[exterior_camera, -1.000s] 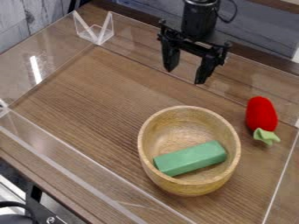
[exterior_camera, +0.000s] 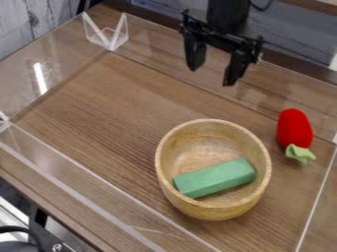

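Observation:
My black gripper hangs over the back middle of the wooden table, open, its fingers apart with nothing seen between them. Toward the front right a tan bowl holds a green block lying tilted at an angle. To the right of the bowl lies a red object with a green and white leafy end.
A clear V-shaped plastic piece stands at the back left. The left and middle of the table are clear. A dark cable or fitting shows at the front left corner.
The gripper has shifted slightly at the back of the table over the last second. The bowl, block and red object stay where they were.

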